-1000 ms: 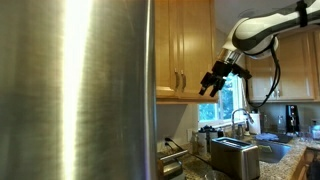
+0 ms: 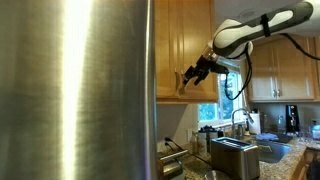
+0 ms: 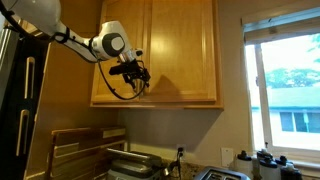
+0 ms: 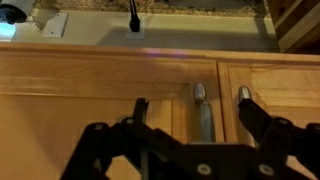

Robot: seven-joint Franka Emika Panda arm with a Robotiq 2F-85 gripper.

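Two wooden upper cabinet doors point(image 4: 100, 110) hang side by side, both closed, each with a slim metal handle near the seam. In the wrist view the left door's handle point(image 4: 205, 112) appears between my fingertips, while the right door's handle point(image 4: 244, 94) shows close by the right finger point(image 4: 252, 116). My gripper is open, with its fingers pointed at the cabinet's lower part and nothing held. From outside, the gripper point(image 2: 188, 78) is near the handles. Whether it touches the doors point(image 3: 178, 50) cannot be told.
Below the cabinets, a silver toaster point(image 2: 235, 157) stands on the counter near the sink point(image 2: 271, 152). A large blurred metallic surface point(image 2: 75, 90) fills the left of exterior view 1. A window point(image 3: 290, 95) lies to the right in exterior view 2.
In exterior view 1 my gripper has moved left and slightly up, closer to the cabinet handles. The doors look the same.
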